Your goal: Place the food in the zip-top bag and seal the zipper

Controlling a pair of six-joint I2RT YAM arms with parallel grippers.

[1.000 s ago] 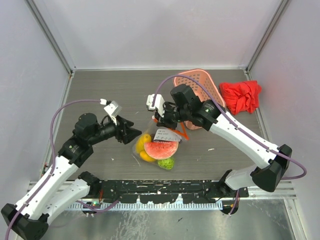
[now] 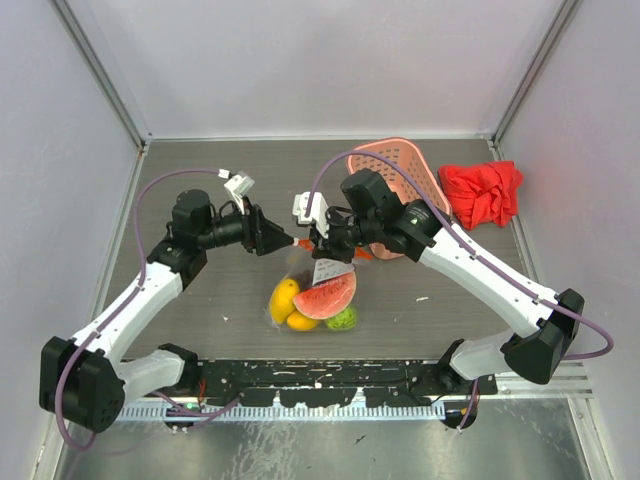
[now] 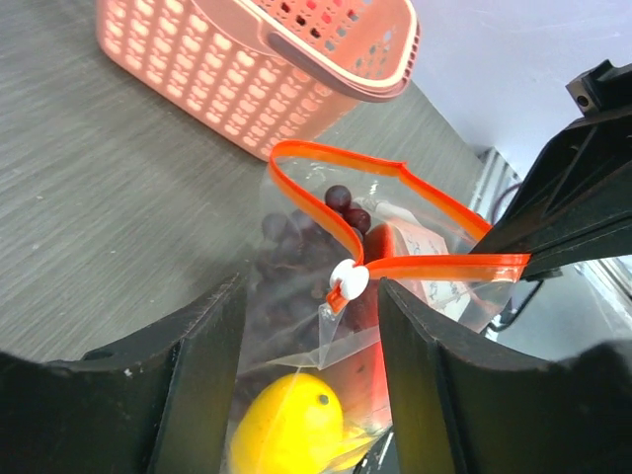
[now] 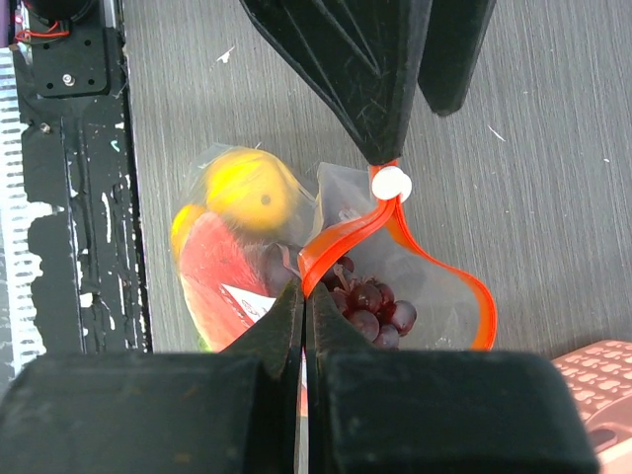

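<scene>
The zip bag (image 3: pixel 296 346) stands at the centre with mango (image 2: pixel 285 298), watermelon (image 2: pixel 325 297), a green item (image 2: pixel 342 318) and grapes (image 4: pixel 365 311) inside. Its orange zipper rim gapes in a loop, with a white slider (image 3: pixel 348 279) at one end. My right gripper (image 2: pixel 325 240) is shut on the bag's rim. My left gripper is part open at the slider end, nothing clearly between its fingers; in the right wrist view its dark fingers sit just beside the slider.
A pink basket (image 2: pixel 395 160) lies behind at the right, with a red cloth (image 2: pixel 480 192) beside it. The floor left of the bag is clear.
My left arm has moved up and toward the back, bringing the gripper level with the slider end. The bag's top has shifted slightly; the right arm is still.
</scene>
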